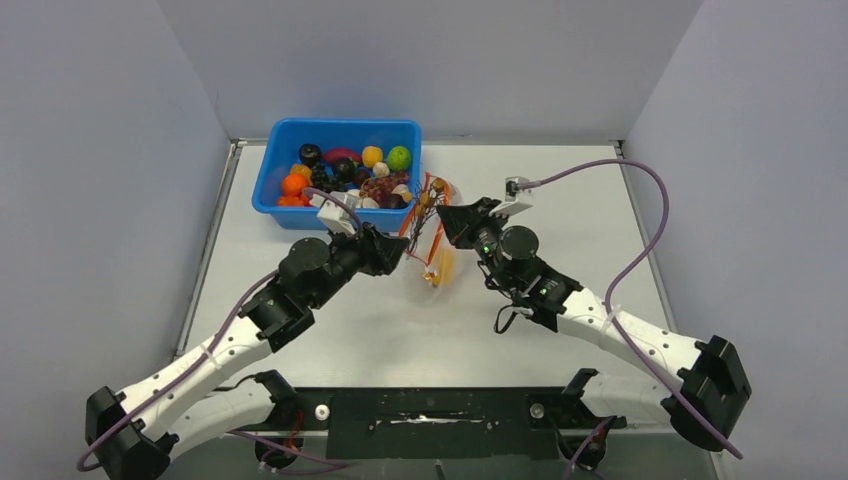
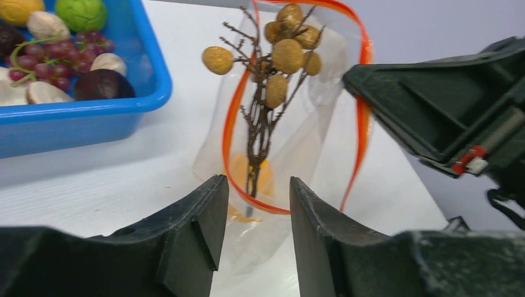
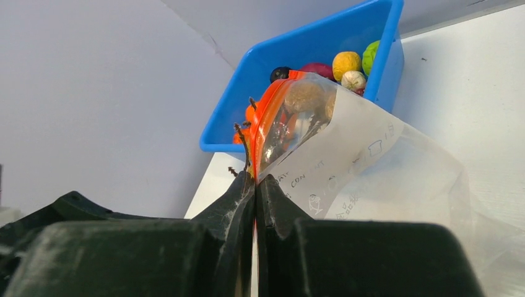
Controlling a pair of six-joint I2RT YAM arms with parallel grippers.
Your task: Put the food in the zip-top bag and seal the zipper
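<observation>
A clear zip top bag [image 2: 231, 133] with an orange rim hangs upright with its mouth spread. A bunch of dark twigs with brown round heads [image 2: 286, 57] stands in it, heads at the mouth; a yellow-orange item [image 2: 265, 177] shows lower down. My right gripper is shut on the bag's orange edge. Facing the near side of the rim, my left gripper has its fingers apart, with the rim's low point showing in the gap. Whether the film lies between those fingers or just beyond them, I cannot tell.
A blue bin [image 1: 266, 190] of toy fruit and vegetables stands behind and to the left, close to the bag. White table [image 1: 570, 220] is bare to the right and in front.
</observation>
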